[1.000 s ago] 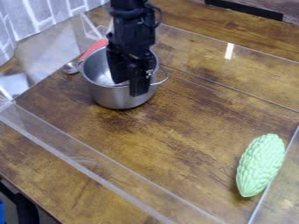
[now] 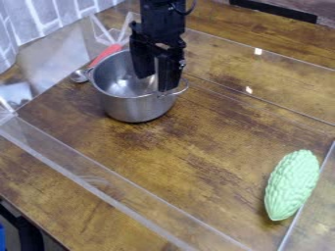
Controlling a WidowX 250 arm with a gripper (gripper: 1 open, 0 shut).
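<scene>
A steel pot (image 2: 131,103) with a wire handle stands on the wooden table at the back left. My black gripper (image 2: 160,76) is over the pot's right part, its fingers pointing down near the rim. Whether it is open or shut, or holds anything, I cannot tell.
Behind the pot on the left lie a red-handled utensil (image 2: 106,51) and a metal spoon end (image 2: 80,75). A pale green ridged object (image 2: 291,184) lies at the right front. Clear plastic walls edge the wooden table (image 2: 170,176), whose middle is bare.
My gripper has risen and moved back, away from the camera, uncovering more of the pot's front. The pot appears largely in the same place.
</scene>
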